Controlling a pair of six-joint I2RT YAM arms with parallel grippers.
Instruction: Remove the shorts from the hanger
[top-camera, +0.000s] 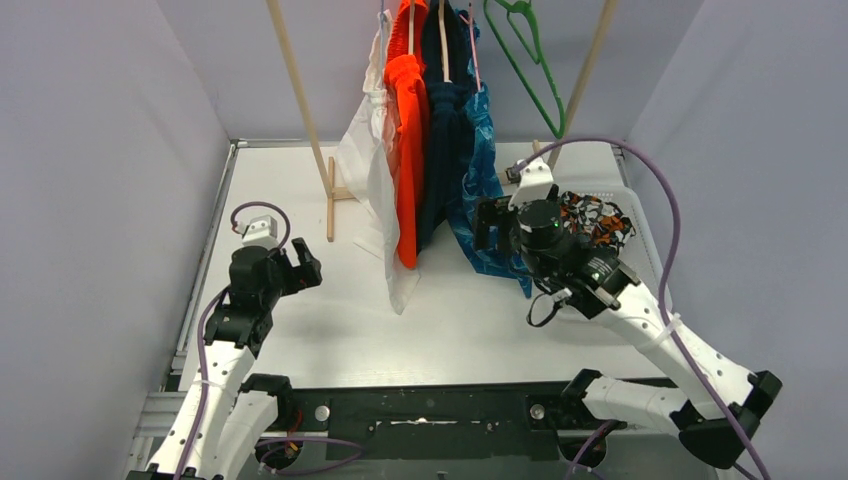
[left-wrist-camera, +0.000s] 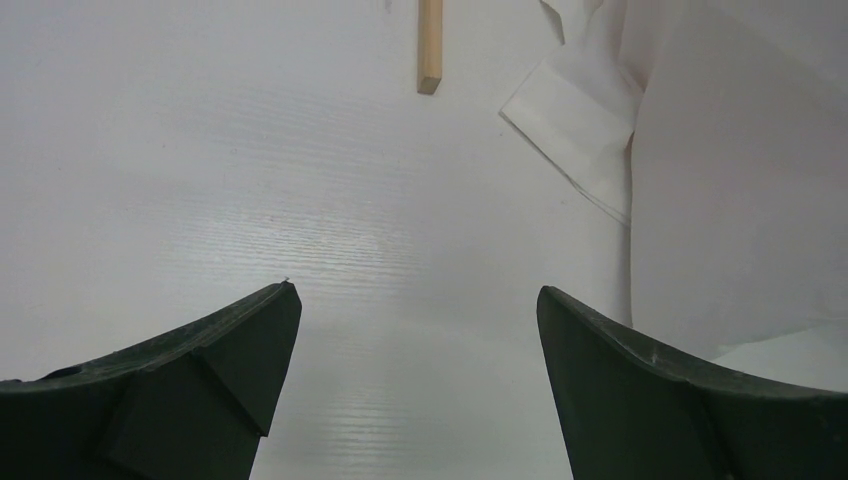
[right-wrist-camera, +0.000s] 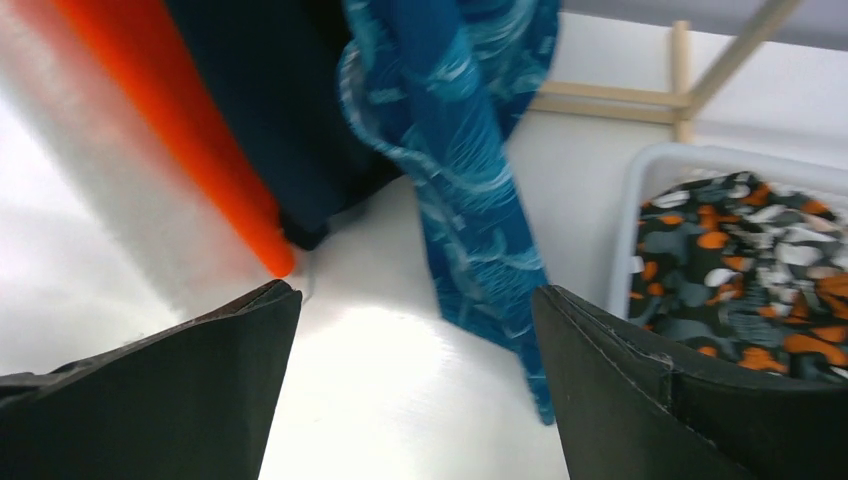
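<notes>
Garments hang from hangers on a wooden rack: white (top-camera: 378, 230), orange (top-camera: 408, 200), dark navy (top-camera: 440, 170) and blue patterned (top-camera: 480, 160), the last also in the right wrist view (right-wrist-camera: 460, 170). An empty green hanger (top-camera: 548, 90) hangs at the right. My right gripper (top-camera: 496, 222) stands open just in front of the blue garment, nothing seen between its fingers. My left gripper (top-camera: 305, 262) is open over the table at the left, beside the white garment (left-wrist-camera: 740, 200).
A white basket (top-camera: 650, 240) with camouflage-patterned cloth (right-wrist-camera: 730, 260) sits at the right. The rack's wooden foot (top-camera: 330, 215) stands at the back left. The table's front middle is clear, with walls on both sides.
</notes>
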